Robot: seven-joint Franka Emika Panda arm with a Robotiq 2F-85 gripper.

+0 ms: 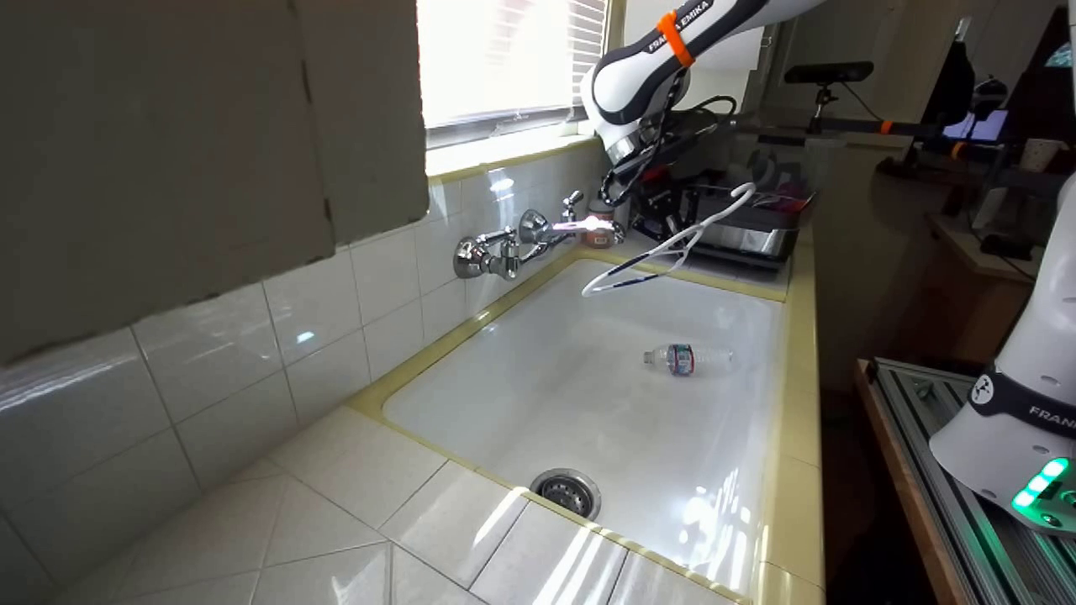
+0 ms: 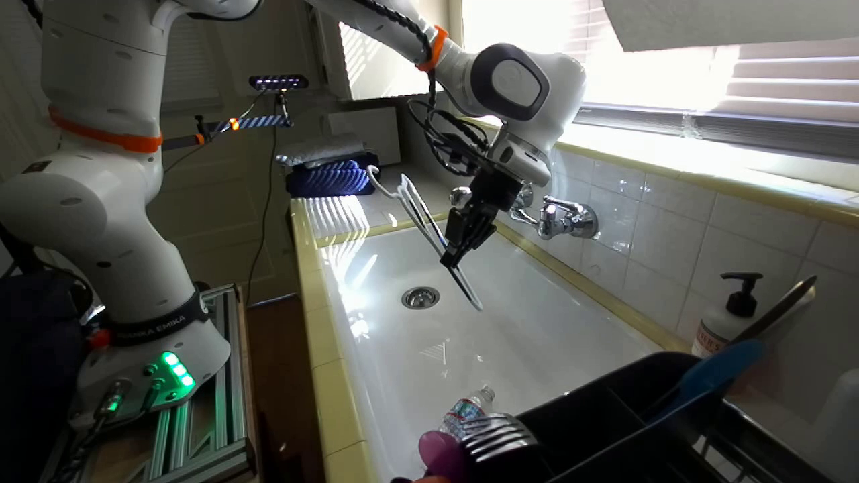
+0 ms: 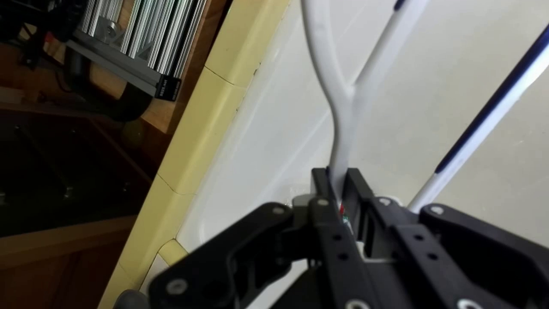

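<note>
A white plastic hanger with dark strips is held in the air over the sink. My gripper is shut on one of its bars, just below a fork in the plastic, as the wrist view shows. In exterior view 2 the gripper points down above the basin, and the hanger slants across it, its hook to the upper left. Part of the hanger lies outside the wrist view.
A clear plastic bottle lies in the white sink, apart from the hanger. Wall taps project close to the arm. A black dish rack with utensils stands at the sink's end. The drain is uncovered.
</note>
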